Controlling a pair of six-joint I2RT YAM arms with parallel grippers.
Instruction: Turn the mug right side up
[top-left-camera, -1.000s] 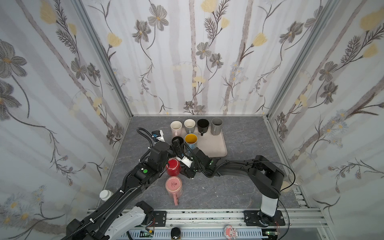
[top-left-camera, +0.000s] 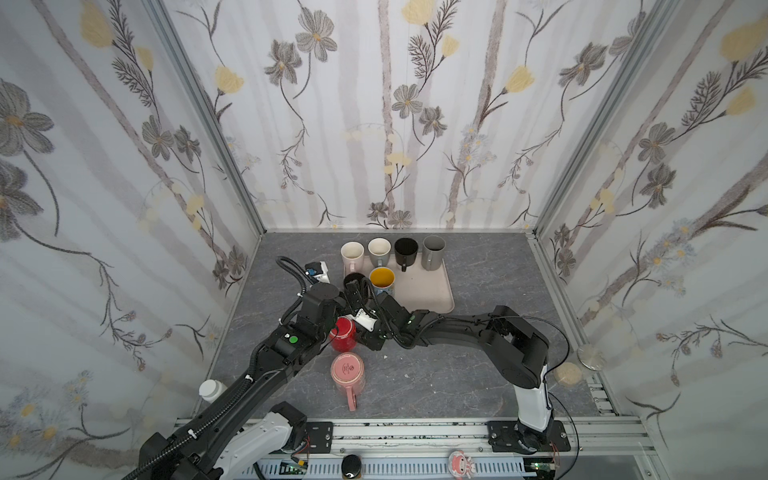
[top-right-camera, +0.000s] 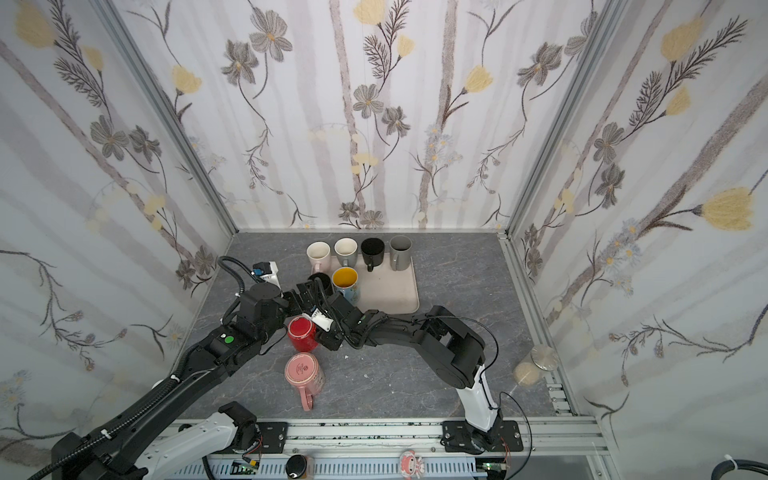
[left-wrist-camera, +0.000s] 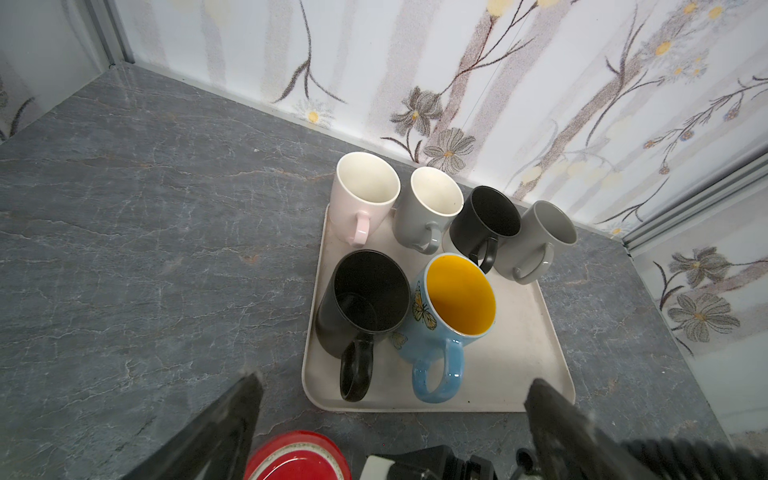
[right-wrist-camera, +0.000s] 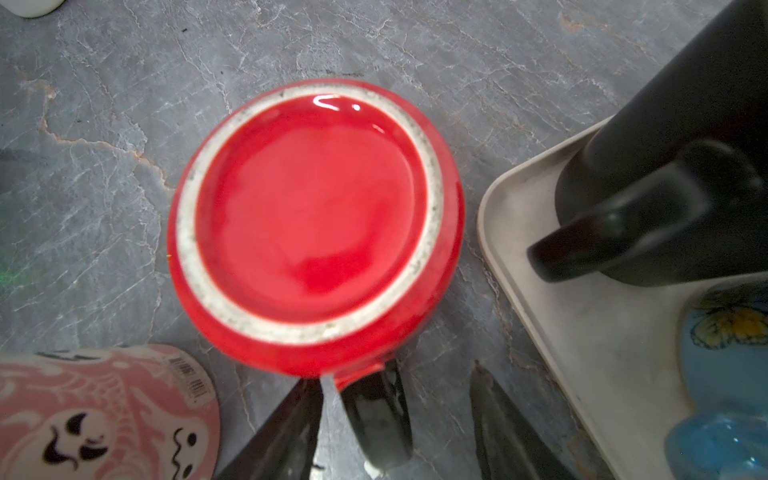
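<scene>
The red mug (right-wrist-camera: 314, 209) lies upside down on the grey worktop, its base facing up, just in front of the tray (left-wrist-camera: 512, 352); it also shows in the top left view (top-left-camera: 342, 336). My right gripper is open around the mug's handle, whose dark end lies between the blurred fingers. My left gripper is open, raised above the worktop behind the red mug and facing the tray, with nothing held. A pink mug (top-left-camera: 348, 369) also stands upside down, in front of the red one.
The tray holds several upright mugs, among them a black one (left-wrist-camera: 360, 312) and a blue one with yellow inside (left-wrist-camera: 448, 320) at the front. Bare worktop lies left and right of the tray. The two arms are close together at the centre.
The right arm has moved slightly to the left, and the red mug has shifted a little left with it. The left arm looks nearly still.
</scene>
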